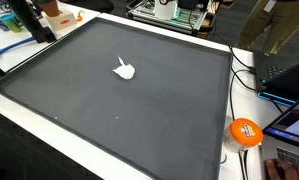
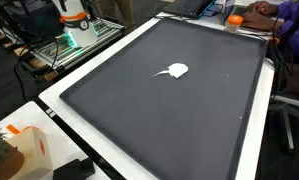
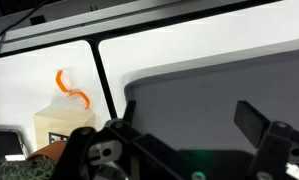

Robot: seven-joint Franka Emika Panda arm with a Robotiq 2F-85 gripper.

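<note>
A small white object point(image 1: 125, 71) with a thin tail lies on the dark grey board point(image 1: 169, 115), in the board's far half in exterior view 1. From the other side, exterior view 2 shows the same white piece point(image 2: 177, 70) with its tail pointing left; whether it is a spoon or crumpled material, I cannot tell. My gripper is open in the wrist view, its dark fingers wide apart over the board's edge region. Only bare grey surface shows between them. The white object is outside the wrist view.
An orange-lidded container point(image 1: 243, 134) stands at the table's edge. A beige box point(image 3: 63, 123), a plant and an orange strip point(image 3: 72, 90) sit beyond the board. A person point(image 2: 272, 16) sits by the far right corner in exterior view 2. Most of the board is clear.
</note>
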